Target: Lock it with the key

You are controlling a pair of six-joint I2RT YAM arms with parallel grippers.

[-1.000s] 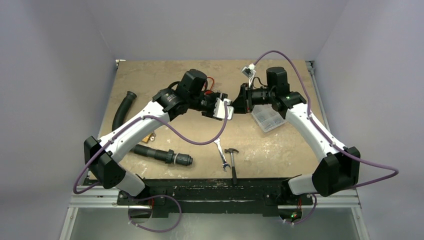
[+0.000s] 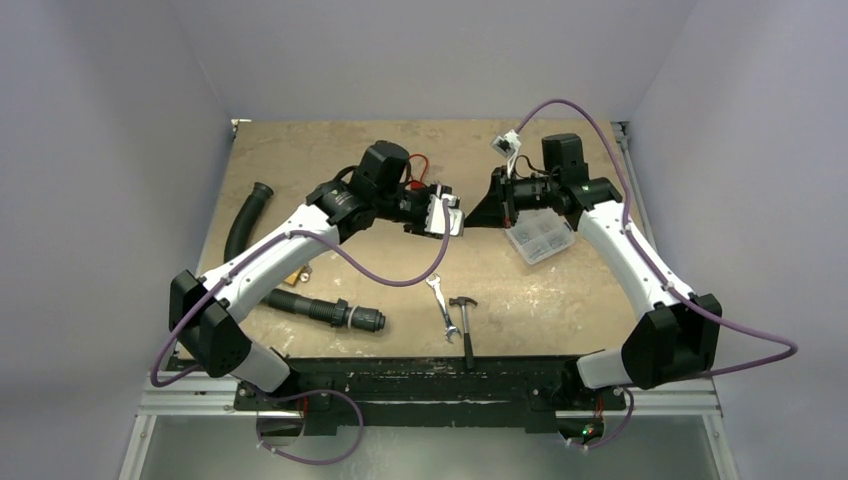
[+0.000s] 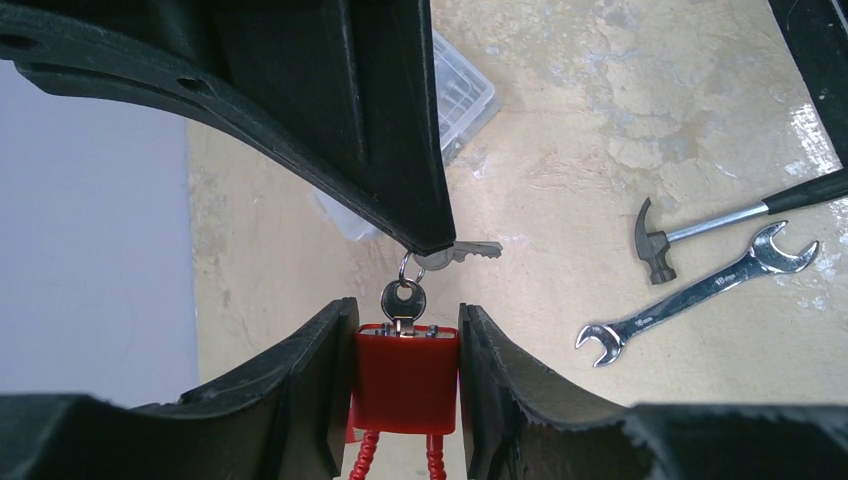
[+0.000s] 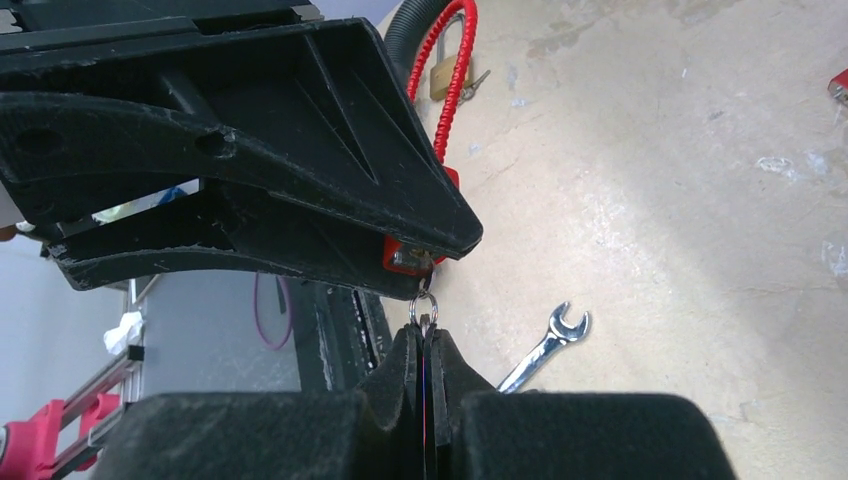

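Note:
A red padlock (image 3: 405,378) with a red cord is clamped in my left gripper. A key (image 3: 404,300) stands in it, and a second key (image 3: 470,250) hangs from the same ring, partly behind a black finger of the other gripper. My right gripper is shut just beside the ring, with the padlock partly hidden behind the left arm's black housing in the right wrist view. In the top view both grippers meet above the middle of the table.
A wrench (image 2: 440,305) and hammer (image 2: 465,325) lie at the front middle. A clear organiser box (image 2: 540,238) sits at the right. Black hoses (image 2: 325,311) and a brass padlock (image 4: 450,82) lie at the left.
My right gripper and wrist have shifted slightly to the right in the top view, away from the left gripper. The left arm has barely moved.

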